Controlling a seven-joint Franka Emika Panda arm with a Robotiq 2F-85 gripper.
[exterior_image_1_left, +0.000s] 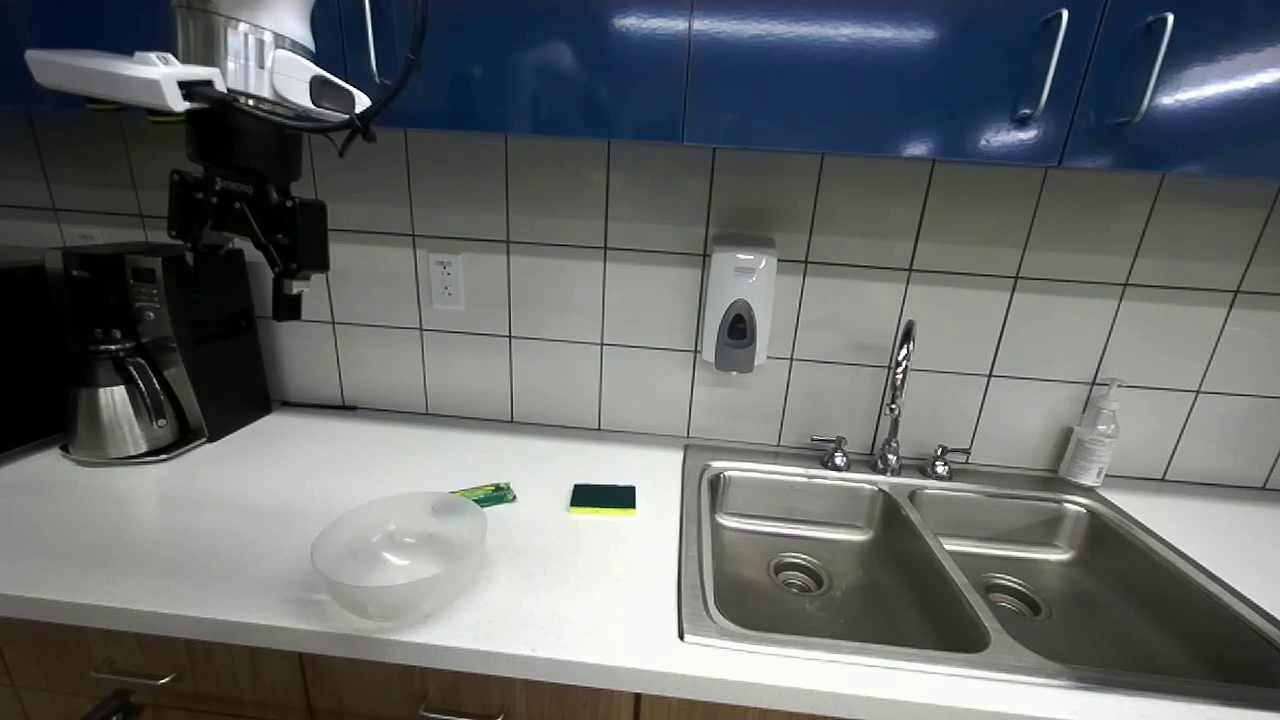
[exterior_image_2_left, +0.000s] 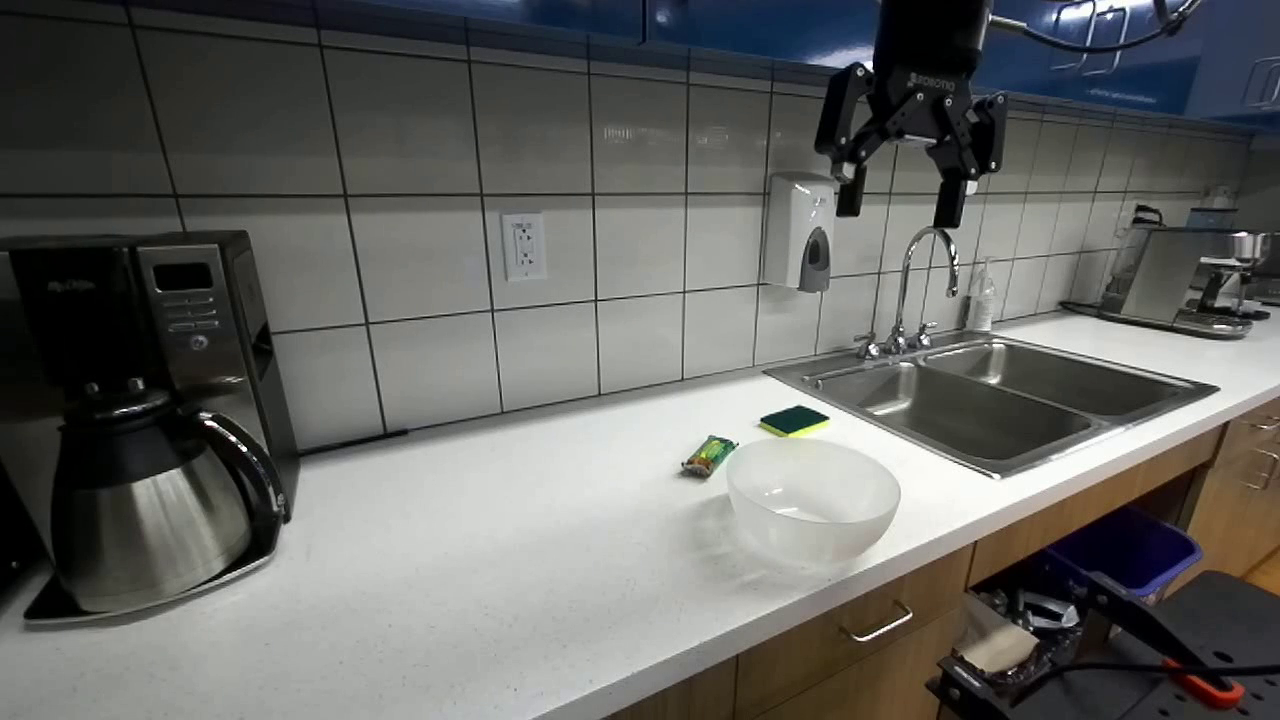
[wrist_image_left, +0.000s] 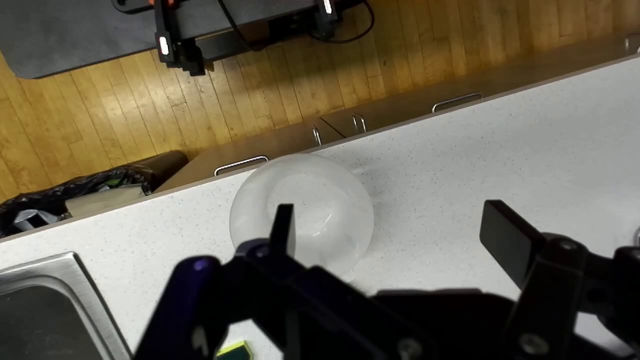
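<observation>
My gripper (exterior_image_2_left: 899, 206) hangs high above the counter, open, its two fingers wide apart with only air between them. Beneath it on the countertop stands a frosted, see-through bowl (exterior_image_2_left: 813, 498), upright and seemingly empty. A small green wrapped packet (exterior_image_2_left: 709, 456) lies beside the bowl, toward the wall; exterior view 1 shows it partly behind the bowl's rim. Closer to the sink rests a dark green and yellow sponge (exterior_image_1_left: 602, 499). From the wrist view, one finger overlaps the bowl (wrist_image_left: 336, 210), and a corner of the sponge (wrist_image_left: 235, 351) peeks in at the bottom.
A double steel sink (exterior_image_1_left: 699, 564) with a faucet (exterior_image_1_left: 894, 402) takes up the right side. At the left end stands a coffee maker (exterior_image_2_left: 168, 468) with its steel pot. Blue cabinets (exterior_image_1_left: 528, 66) hang overhead. Counter space between coffee maker and bowl is clear.
</observation>
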